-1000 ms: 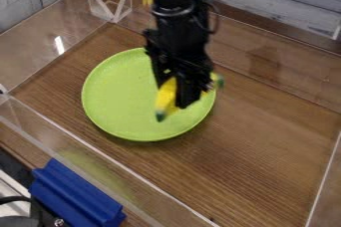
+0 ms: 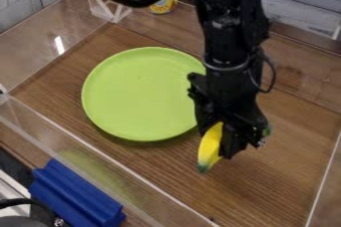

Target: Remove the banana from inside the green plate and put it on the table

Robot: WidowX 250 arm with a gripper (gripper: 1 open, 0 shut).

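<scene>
The yellow banana hangs tip-down below my gripper, which is shut on its upper part. Its greenish tip points toward the front, and the black gripper hides part of the rest of it. In the camera view, both are right of and in front of the green plate, over the wooden table. Whether the tip touches the wood, I cannot tell. The plate looks empty, its right edge partly covered by the arm.
At the front left, a blue block lies outside the clear barrier. A yellow can stands at the back, partly behind the arm. Bare wood spreads to the right and front of the gripper.
With the banana in it, my gripper has moved from over the plate to the right and toward the front, and now appears lower. The plate has stayed put.
</scene>
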